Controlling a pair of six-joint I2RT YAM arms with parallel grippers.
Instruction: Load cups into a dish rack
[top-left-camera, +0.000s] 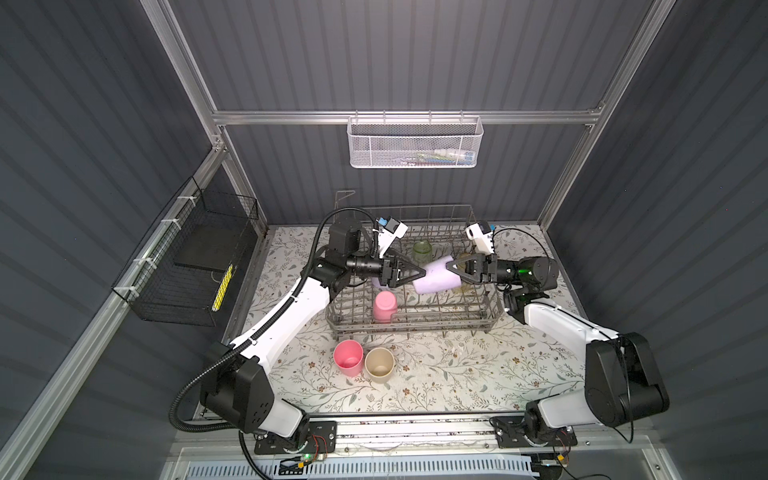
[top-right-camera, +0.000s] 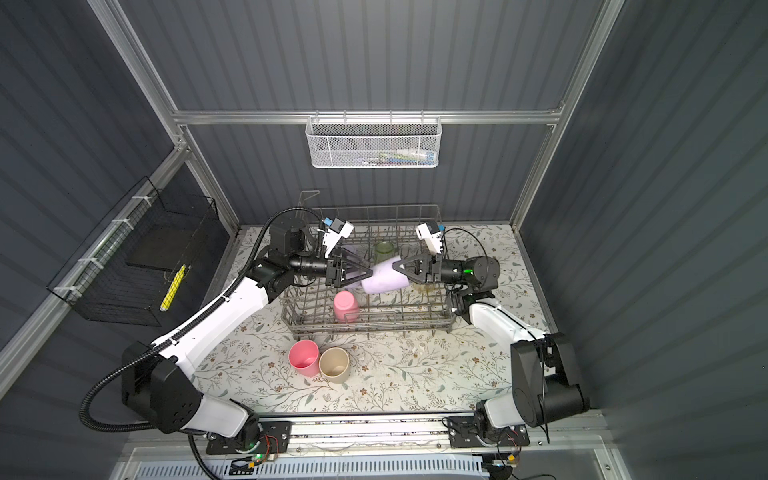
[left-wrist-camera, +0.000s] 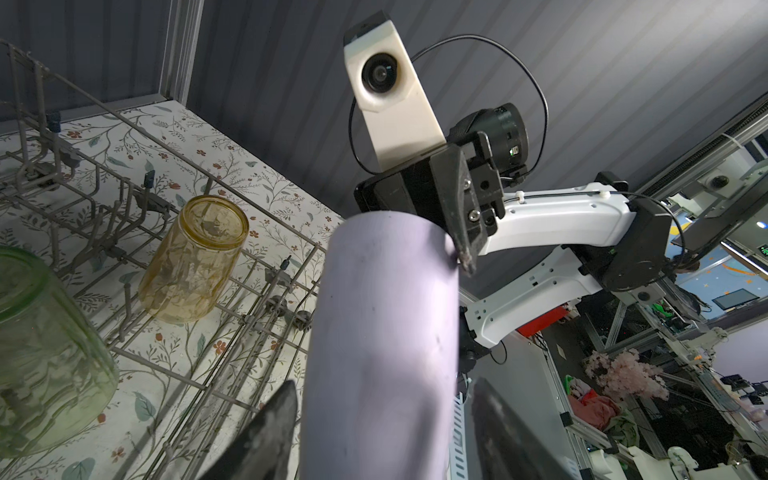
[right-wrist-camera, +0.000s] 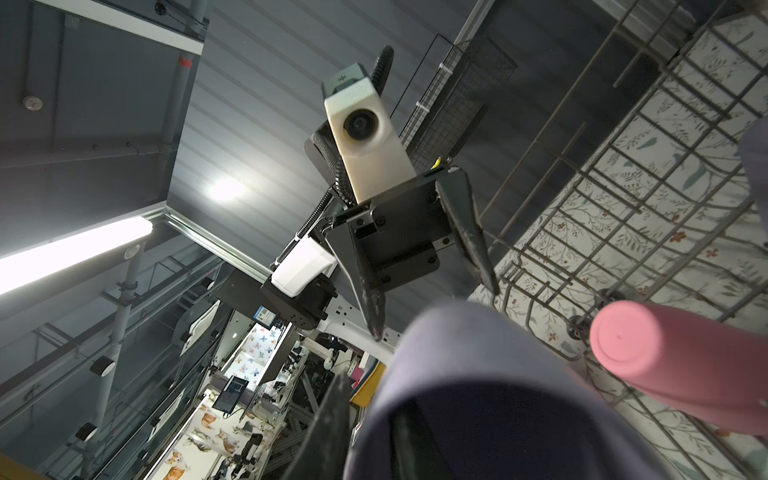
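A lavender cup (top-left-camera: 434, 276) lies sideways in the air above the dish rack (top-left-camera: 416, 328), between my two grippers. My right gripper (top-left-camera: 453, 266) has one finger inside its rim, as the right wrist view shows. My left gripper (top-left-camera: 416, 272) is at the cup's other end, part open, with that end between its fingers. In the rack are a pink cup (top-right-camera: 345, 305), a green glass (left-wrist-camera: 44, 360) and an amber glass (left-wrist-camera: 192, 264). In front of the rack stand an upright pink cup (top-left-camera: 349, 357) and a beige cup (top-left-camera: 379, 365).
A black wire basket (top-left-camera: 188, 280) hangs on the left wall and a white mesh basket (top-left-camera: 414, 144) on the back wall. The table's front right is clear.
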